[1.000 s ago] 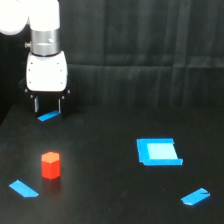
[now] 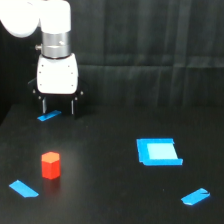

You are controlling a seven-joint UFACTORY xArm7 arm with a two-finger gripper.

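Observation:
At the back left, my gripper (image 2: 58, 104) hangs open, its two fingers well apart and nothing seen between them. In front of it on the dark table, well clear of the fingers, sits an orange-red block (image 2: 51, 165). Over to the right is a white square patch (image 2: 161, 152) framed by blue tape (image 2: 142, 152); nothing stands on it.
Blue tape strips lie on the table: one strip (image 2: 24, 188) at front left, another (image 2: 195, 197) at front right, and a short one (image 2: 49, 116) near the gripper. Bare dark table (image 2: 105, 165) separates the block from the patch. A dark curtain (image 2: 150, 50) closes off the back.
My gripper has shifted a little to the right, and its fingers appear somewhat farther apart. The block and the tape have stayed where they were.

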